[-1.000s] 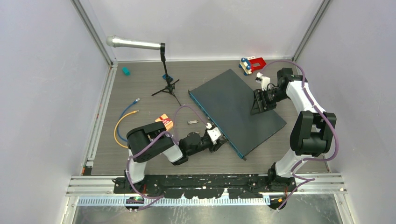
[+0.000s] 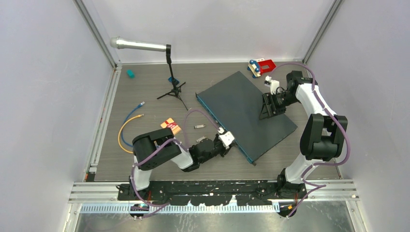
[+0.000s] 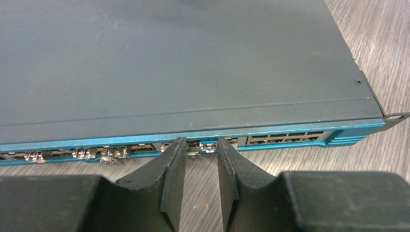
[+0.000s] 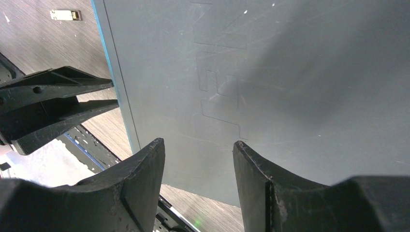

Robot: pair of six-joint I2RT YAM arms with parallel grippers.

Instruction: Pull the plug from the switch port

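Observation:
The dark switch (image 2: 241, 111) lies slanted on the table, its blue front facing lower left; in the left wrist view the port row (image 3: 285, 138) runs along that face. Several metal plugs (image 3: 114, 153) sit in the ports. My left gripper is at the front, part open, its fingertips either side of a plug with a blue part; whether they touch it cannot be told. My right gripper stands open over the switch's top, nothing between its fingers.
A loose metal module (image 2: 199, 126), an orange box (image 2: 170, 124), blue and yellow cables (image 2: 124, 130) lie left of the switch. A stand (image 2: 172, 82) is at the back left, a red toy (image 2: 266, 66) at the back right.
My left gripper has moved slightly right along with its arm, closer onto the switch's front. The right arm has not visibly moved.

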